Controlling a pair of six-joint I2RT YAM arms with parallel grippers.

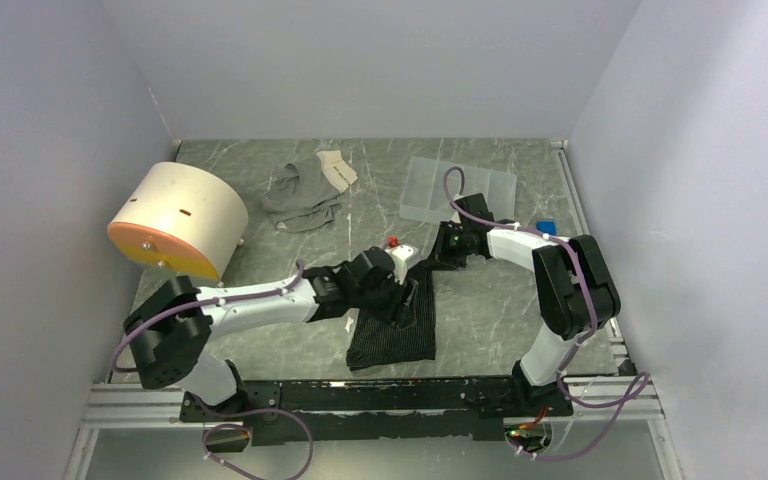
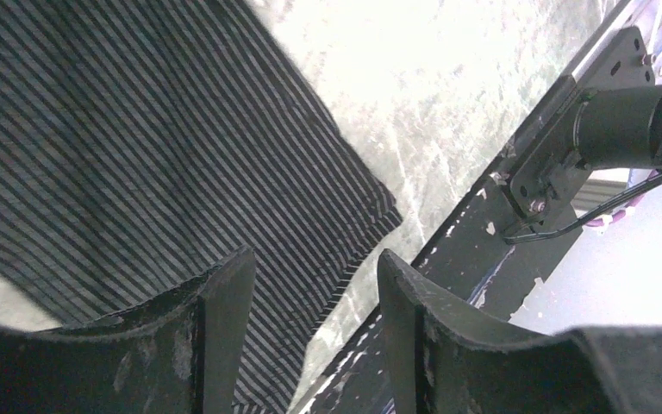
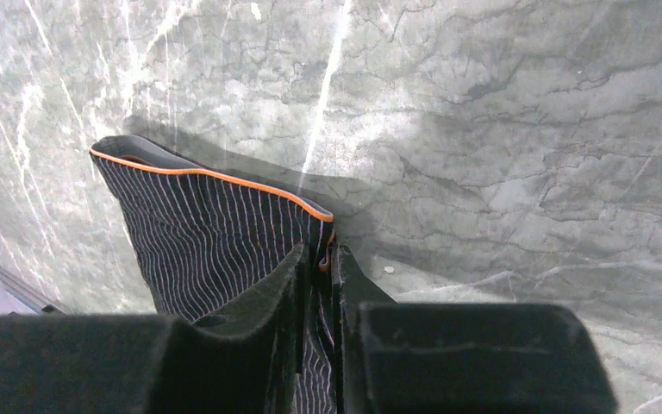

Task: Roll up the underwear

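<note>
The dark pinstriped underwear (image 1: pixel 390 345) lies spread at the front middle of the grey table. My left gripper (image 1: pixel 401 310) is over its middle; in the left wrist view its fingers (image 2: pixel 224 302) stand open above the striped cloth, nothing between them. My right gripper is at the far corner of the orange-edged waistband (image 3: pixel 198 171), its fingertips close together around the folded corner; whether they grip it cannot be told for sure.
A grey cloth (image 1: pixel 300 200) lies at back left beside a large cream cylinder (image 1: pixel 175 220). A translucent tray (image 1: pixel 425 185) and a small blue item (image 1: pixel 545 226) sit at back right.
</note>
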